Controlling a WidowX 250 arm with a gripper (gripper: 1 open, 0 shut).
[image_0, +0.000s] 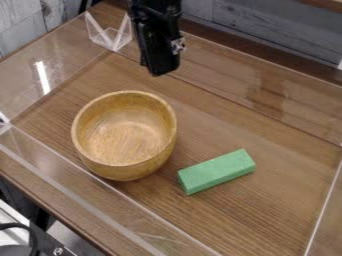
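Observation:
My black gripper hangs from the top of the camera view, above and behind a round wooden bowl; whether its fingers are open or shut is hard to tell. A green block lies to the right of the bowl, toward the front. The bowl looks empty.
The wooden tabletop is clear behind and to the right of the block. Transparent plastic pieces stand at the back left and along the left side. A grey wall runs along the back, and a dark cable lies at the lower left corner.

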